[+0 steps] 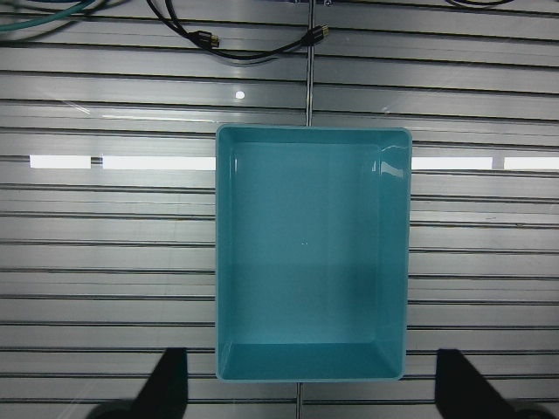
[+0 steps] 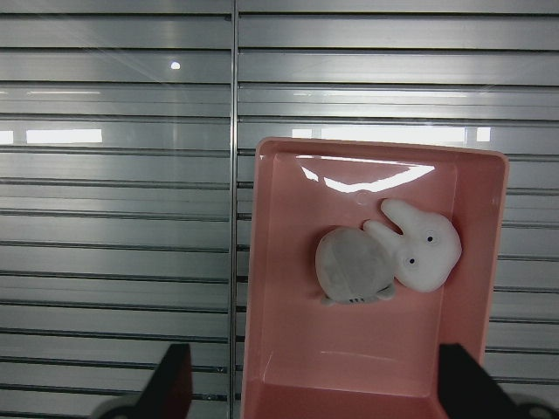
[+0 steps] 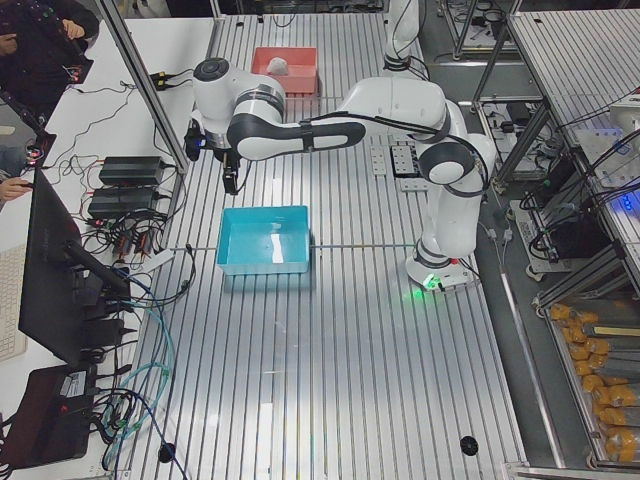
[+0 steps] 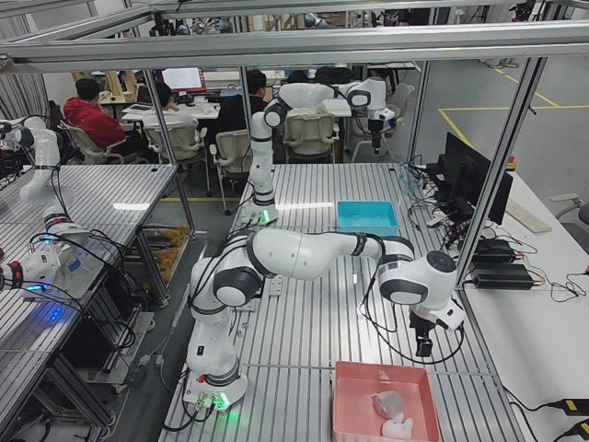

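A pink bin (image 2: pixel 376 367) holds two soft toys, a grey round one (image 2: pixel 351 266) and a white rabbit (image 2: pixel 419 249), side by side. My right gripper hovers above this bin, open with nothing between its fingers. A turquoise bin (image 1: pixel 310 253) stands empty on the slatted table, beneath my left gripper, which is also open and empty. In the camera right view the pink bin (image 4: pixel 386 378) is in the foreground and the turquoise bin (image 4: pixel 366 216) farther back.
Cables and a monitor (image 3: pixel 55 270) line the table's side, with metal frame posts close by. The slatted table (image 3: pixel 340 370) is clear around both bins, apart from small flat items near the arms' bases.
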